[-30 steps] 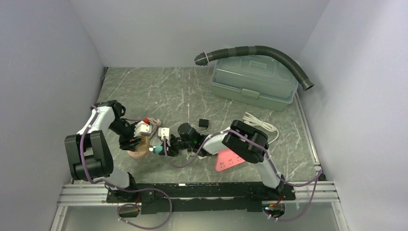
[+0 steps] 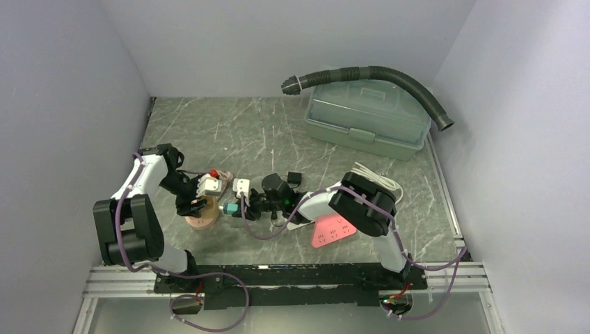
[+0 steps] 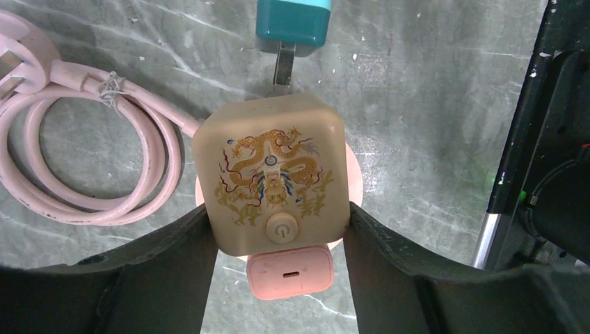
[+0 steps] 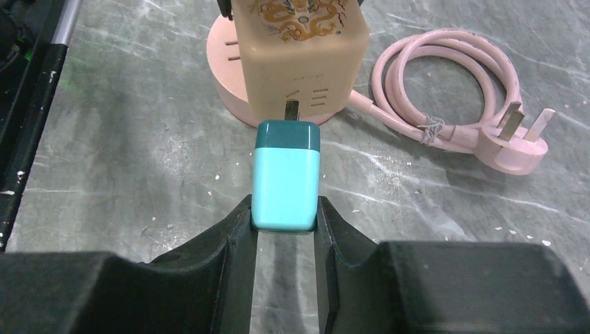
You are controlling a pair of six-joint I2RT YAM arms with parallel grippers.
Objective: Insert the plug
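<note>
A cream socket block (image 3: 278, 181) with a gold dragon print and a round power button is between the fingers of my left gripper, which touch both its sides. The block stands above a pink round base, and a small pink part shows at its lower edge. My right gripper is shut on a teal plug (image 4: 286, 181). The plug's metal prongs (image 4: 291, 110) point at the slotted side of the block. In the top view the teal plug (image 2: 229, 209) lies just right of the block; whether the prong tips touch it I cannot tell.
A coiled pink cord with a plug (image 4: 513, 149) lies beside the base. Under the right arm is a pink strip (image 2: 334, 229), with a black adapter (image 2: 294, 178) behind it. A green box (image 2: 369, 115) and white cable (image 2: 379, 179) lie at the right.
My right gripper has moved slightly right and toward the back with the plug, away from the block. The left arm has barely moved.
</note>
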